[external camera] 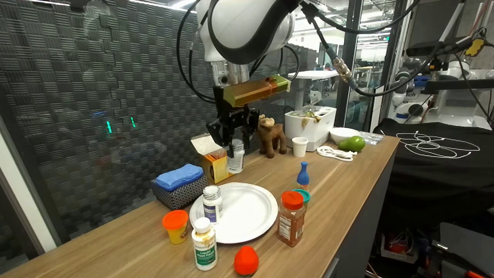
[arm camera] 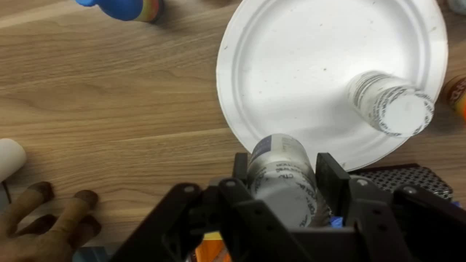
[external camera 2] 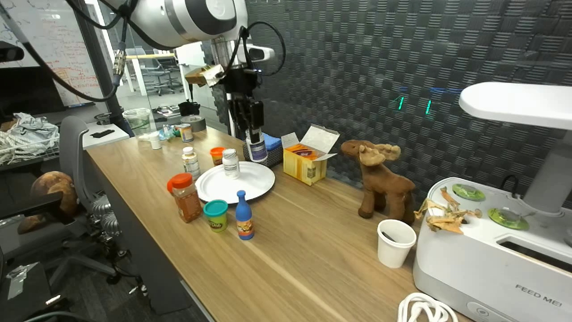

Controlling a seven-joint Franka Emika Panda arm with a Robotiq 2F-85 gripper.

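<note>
A white bottle with a purple label (external camera 2: 258, 150) is raised off the table, with my gripper shut on it around its capped top. In the wrist view the bottle's white cap (arm camera: 286, 196) fills the space between the fingers, and its base overlaps the near rim of the white plate (arm camera: 271, 70). A second white bottle (external camera: 212, 204) stands upright on the plate, toward one side of it. From exterior view 1, my gripper (external camera: 238, 139) hangs behind the plate, beside the yellow box.
The open yellow box (external camera 2: 305, 163) and the grey block with blue cloth (external camera: 179, 185) stand close by. Around the plate are an orange-lidded tub (external camera: 175, 226), a supplement bottle (external camera: 204, 245), a spice jar (external camera: 291, 220) and a blue bottle (external camera 2: 244, 217). A plush moose (external camera 2: 380, 177) stands farther off.
</note>
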